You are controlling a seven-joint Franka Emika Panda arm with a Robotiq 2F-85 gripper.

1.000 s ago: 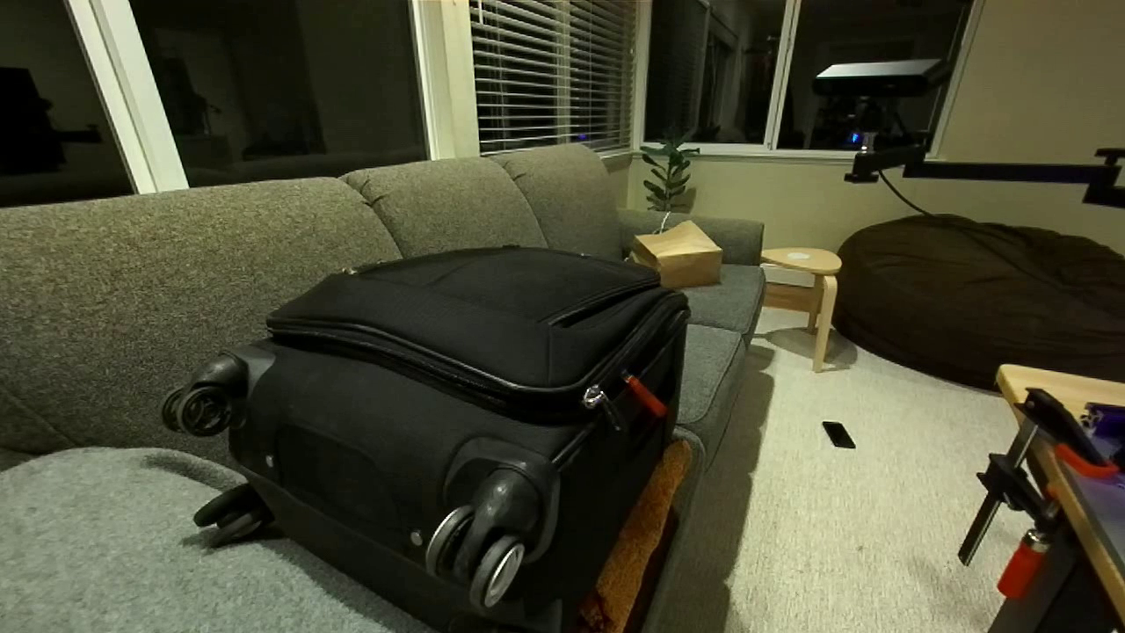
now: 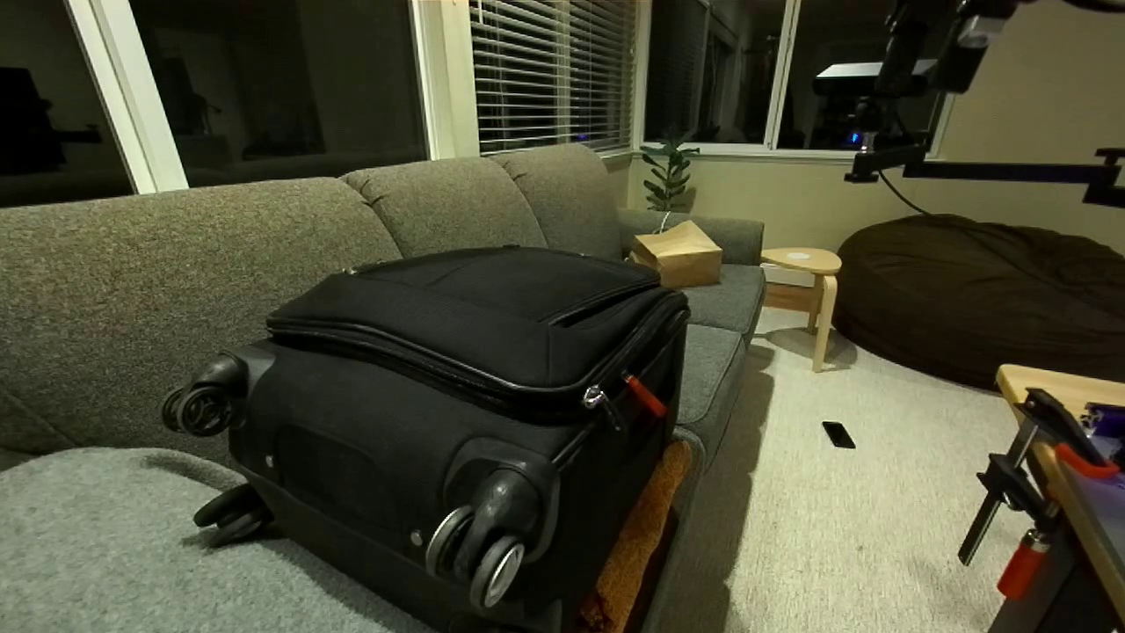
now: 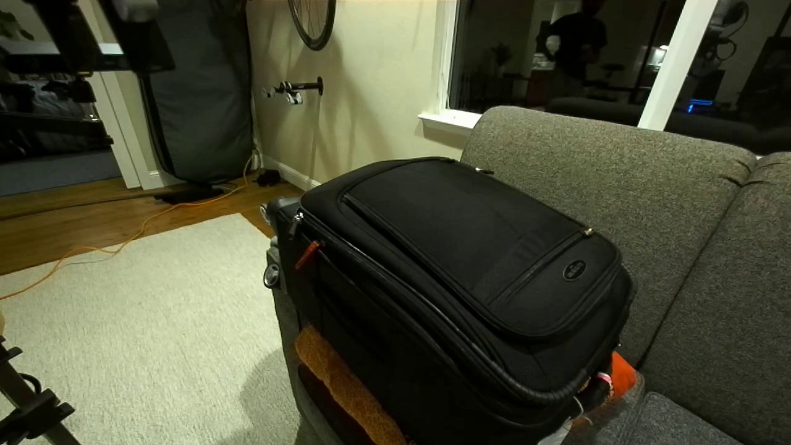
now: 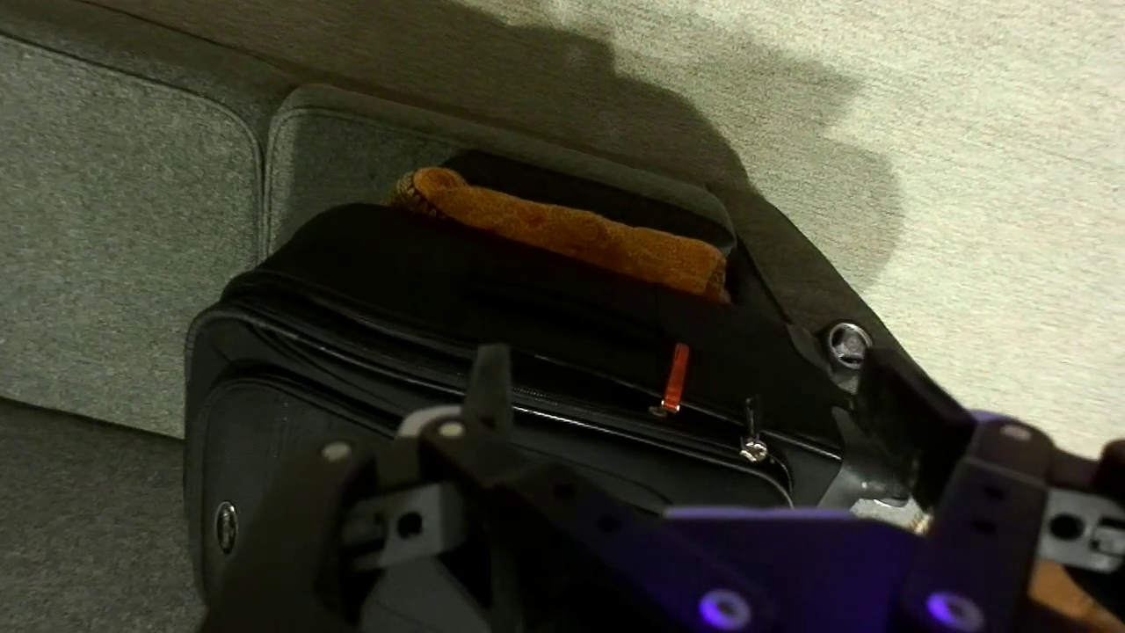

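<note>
A black suitcase point(image 2: 475, 338) lies flat on the grey couch, its wheels toward the camera in exterior view 1. On its zipped side hang a red zipper pull point(image 4: 676, 378) and, beside it, a silver zipper slider point(image 4: 753, 450). Seen in the wrist view, my gripper is open above the suitcase; its fingers point(image 4: 491, 385) are wide apart and nothing is between them. The red pull shows in the span between the fingertips, apart from them. Dark parts of my arm point(image 2: 912, 53) enter exterior view 1 at the top right, high over the floor.
An orange-brown cloth point(image 4: 580, 234) is wedged along the suitcase's side. A wooden table edge point(image 2: 1018, 380) with a clamp point(image 2: 1007, 480) stands at the right. A camera mount bar point(image 2: 1002, 170) crosses above. Open carpet point(image 2: 844, 527) lies between couch and table.
Dark parts of my arm have come into the top right of exterior view 1, where only the camera mount showed before. The suitcase and its zipper pulls have not moved.
</note>
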